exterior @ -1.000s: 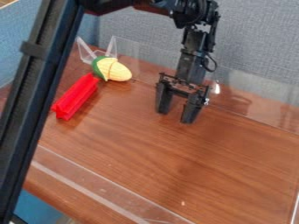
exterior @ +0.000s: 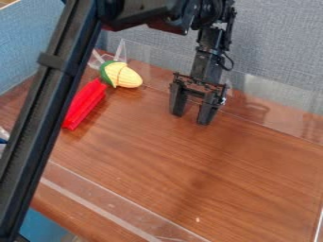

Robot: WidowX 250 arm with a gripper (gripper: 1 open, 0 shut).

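Observation:
My gripper (exterior: 194,109) hangs low over the back middle of the wooden table, its two dark fingers apart with nothing visible between them. To its left lie a yellow corn toy (exterior: 123,76) with a green husk and a red elongated object (exterior: 83,103), partly hidden by the black bar in the foreground.
The wooden table (exterior: 190,189) is clear in front and to the right. Low transparent walls run along its edges, with a grey padded wall (exterior: 278,52) behind. A black bar (exterior: 44,132) crosses the left of the view.
Over the last second my gripper has shifted slightly back, away from the camera, staying open. The corn and red object look unmoved.

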